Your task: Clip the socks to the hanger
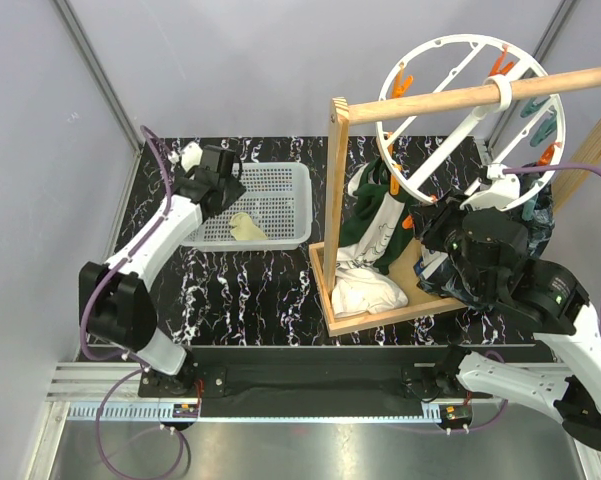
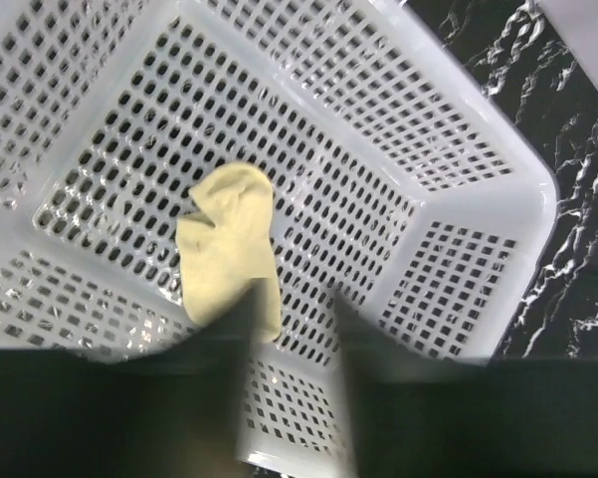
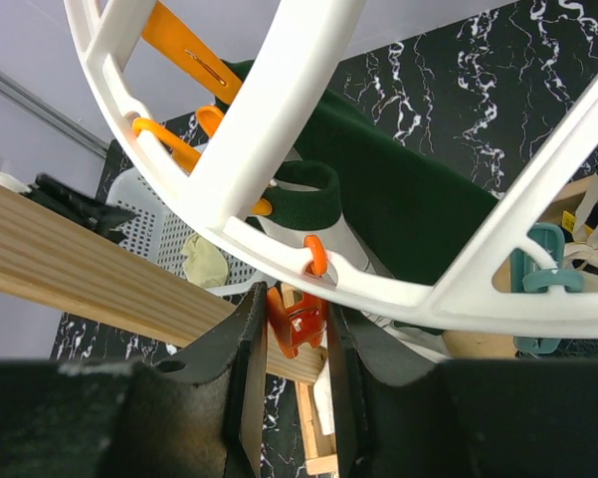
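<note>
A pale yellow sock (image 2: 229,249) lies on the floor of the white mesh basket (image 1: 302,205). Above it my left gripper is blurred, its fingers apart with nothing between them. In the top view that gripper (image 1: 238,190) hangs over the basket's left part. The white ring hanger (image 1: 442,160) hangs from a wooden bar. My right gripper is shut on an orange clip (image 3: 303,321) at the ring's lower rim. Other orange clips (image 3: 191,50) sit along the ring, and green-and-white fabric (image 3: 313,194) hangs there, partly hidden by the ring.
The wooden stand (image 1: 335,200) rises between basket and hanger, its base (image 1: 390,318) holding white cloth. Teal clips (image 1: 545,128) sit on the ring's right side. Dark marbled tabletop (image 1: 242,300) is bare in front of the basket.
</note>
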